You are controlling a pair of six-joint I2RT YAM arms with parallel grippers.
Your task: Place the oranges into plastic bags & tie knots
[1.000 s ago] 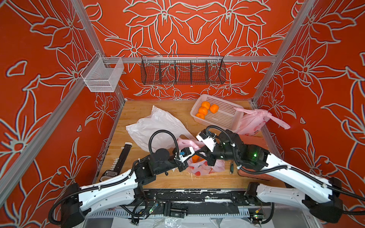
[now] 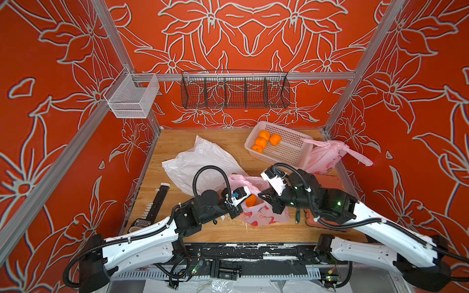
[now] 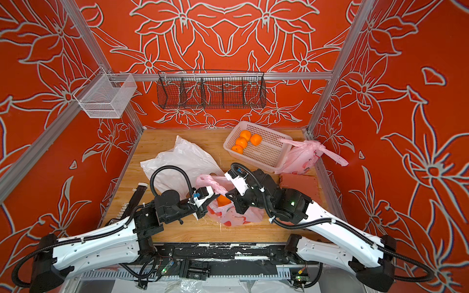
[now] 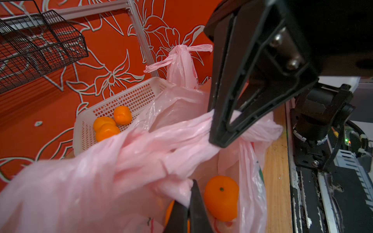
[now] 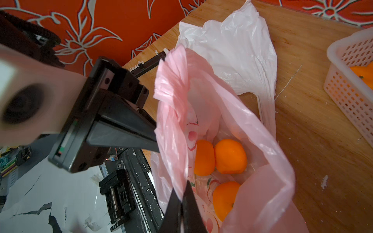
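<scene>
An open pink plastic bag [image 5: 264, 151] stands on the table between my arms, with oranges [image 5: 230, 156] inside it. Its upper edge is bunched and twisted into a strand [image 4: 155, 155]. At one end of that strand, my left gripper is shut on the thin plastic. My right gripper is shut too, its tips against the strand, with no plastic clearly seen gripped between them. Across the left wrist view, one right finger [image 4: 229, 116] lies over the twisted plastic.
A pale basket [image 2: 293, 151] with several oranges [image 2: 261, 142] stands at the back. Right of it sits a knotted pink bag [image 2: 327, 156]. An empty white bag [image 2: 200, 163] lies flat at the left, beside a black strip-like object [image 2: 155, 202].
My right gripper has moved a little to the right. The left gripper has stayed in place.
</scene>
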